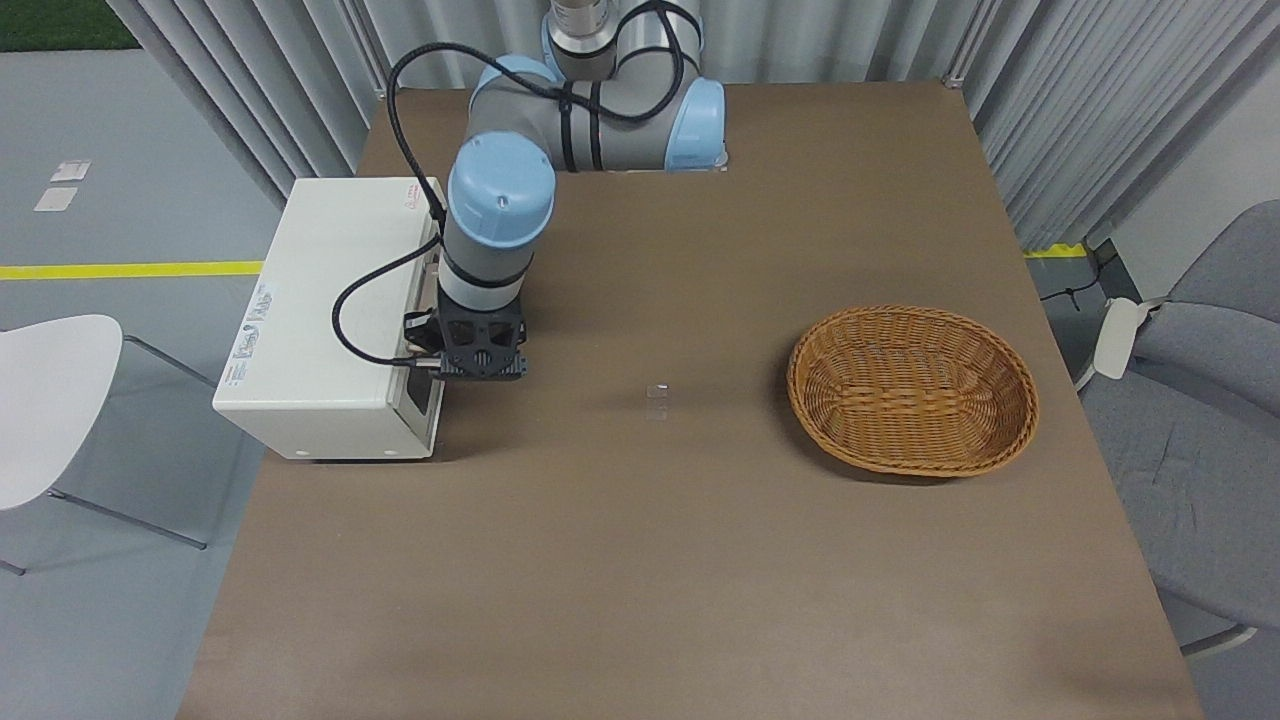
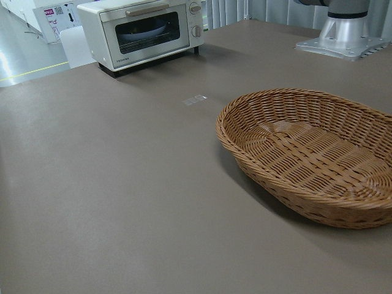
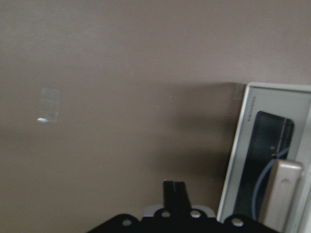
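A white toaster oven stands at the table's left, its glass door shut, with a blue dish visible inside. In the front view my black gripper hangs at the oven's front edge, near its middle. In the wrist view the gripper is above the table beside the oven door and its handle; the fingertips appear together, with nothing visible between them.
A wicker basket sits empty on the table's right. The middle and near part of the brown table are clear. Chairs stand beyond both sides.
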